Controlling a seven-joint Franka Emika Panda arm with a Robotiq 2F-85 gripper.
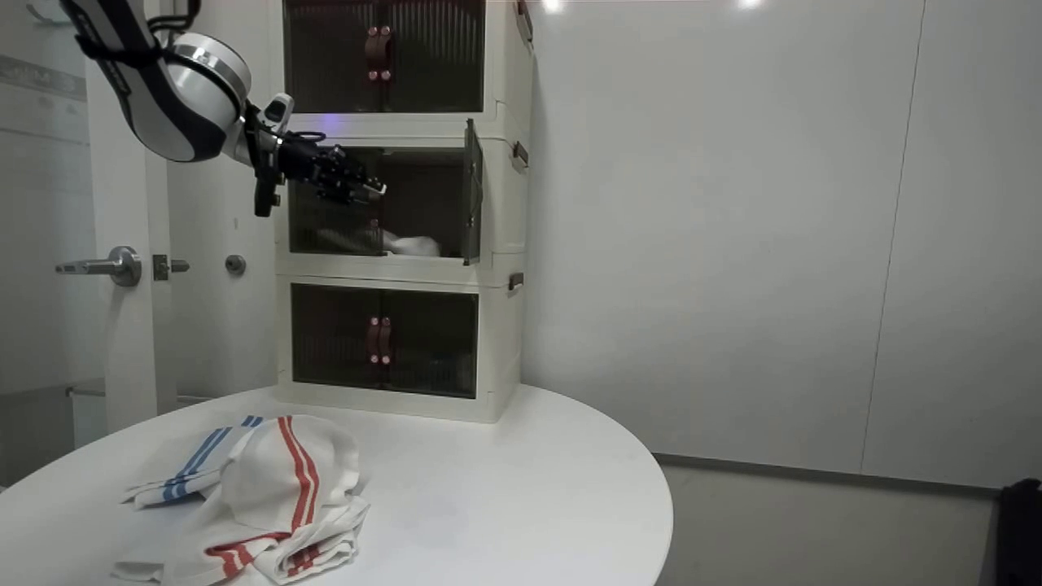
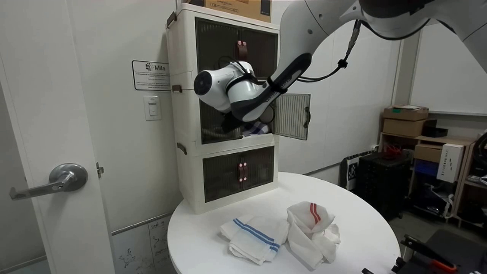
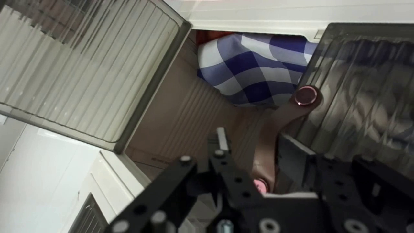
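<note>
In the wrist view my gripper has its two fingers apart, one on each side of the brown strap handle (image 3: 266,145) of the closed door (image 3: 364,93). Space shows between the strap and the left finger; whether the right one touches it I cannot tell. From exterior view 1, the gripper (image 1: 376,190) is at the middle cabinet compartment, in front of its handle. That compartment's other door (image 1: 473,195) stands swung outward. Inside lies a blue-and-white checked cloth (image 3: 256,66). The arm hides the gripper in exterior view 2.
Two cloths, one blue-striped (image 2: 255,237) and one red-striped (image 2: 310,233), lie crumpled on the round white table (image 1: 547,488). The bottom compartment doors (image 1: 430,342) are closed, as are the top ones (image 1: 435,54). Much of the table's right side is bare.
</note>
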